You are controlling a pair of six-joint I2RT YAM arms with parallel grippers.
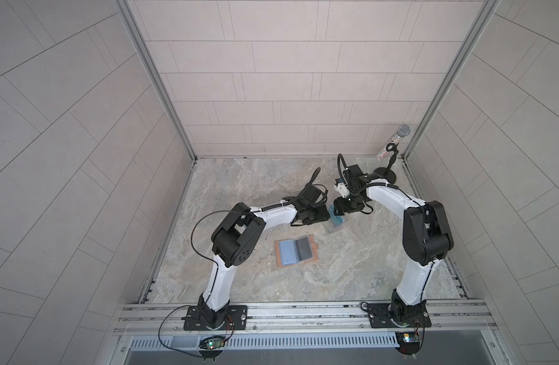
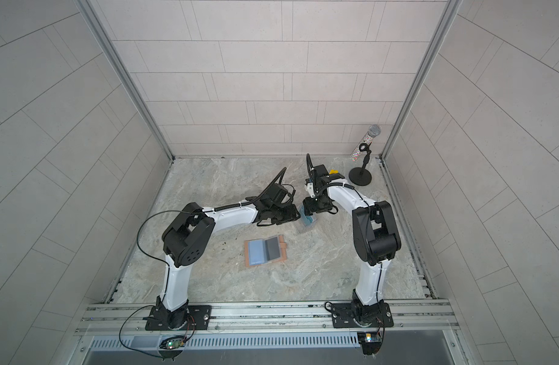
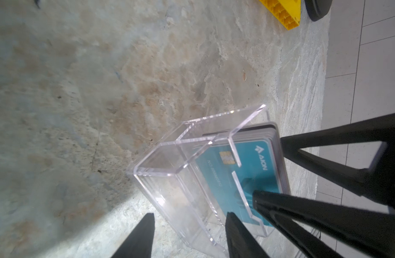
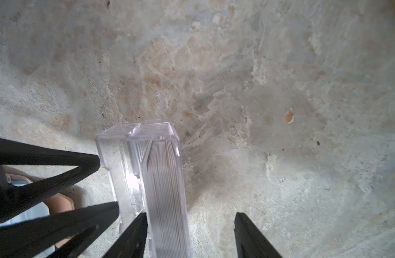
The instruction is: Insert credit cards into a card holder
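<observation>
A clear acrylic card holder (image 3: 163,172) stands on the marble table between my two grippers. A stack of cards, the front one teal with a chip, sits in one side of it; the right wrist view shows their edges (image 4: 163,193). My left gripper is at the holder, its fingers apart. My right gripper is open over the card-filled side, one fingertip beside the stack and the other over bare table.
A tan open case (image 1: 288,252) with blue and grey panels lies in front. At the back right are a black stand (image 2: 360,176), a patterned cylinder (image 2: 364,143) and a yellow object (image 3: 283,10). The table's back left is clear.
</observation>
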